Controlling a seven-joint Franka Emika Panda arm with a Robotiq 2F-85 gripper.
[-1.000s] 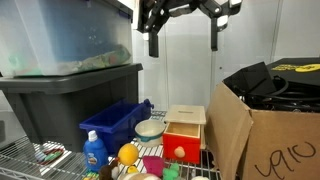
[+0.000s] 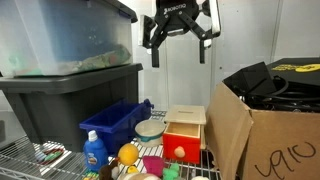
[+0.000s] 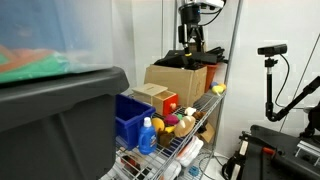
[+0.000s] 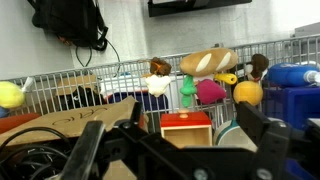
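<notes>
My gripper (image 2: 179, 53) hangs high above the wire rack, its two fingers well apart and nothing showing between them. In the wrist view the dark fingers spread to either side of a red box (image 4: 186, 133), which stands on the rack below. Around it lie a bread-like brown item (image 4: 206, 62), a green item (image 4: 187, 92), a pink item (image 4: 211, 90) and an orange ball-shaped fruit (image 4: 248, 94). A blue bottle (image 2: 95, 151) stands upright at the left in exterior view 1. Behind it is a blue bin (image 2: 115, 122), with a pale bowl (image 2: 150, 128) to its right.
A large grey tub (image 2: 75, 103) with a clear bin (image 2: 75, 35) on top rises at the left. An open cardboard box (image 2: 282, 145) holding black things borders the right. Open air lies between my gripper and the rack.
Over the last second my gripper has come down slightly in exterior view 1. Its fingers are still wide apart there. The things on the rack look unmoved.
</notes>
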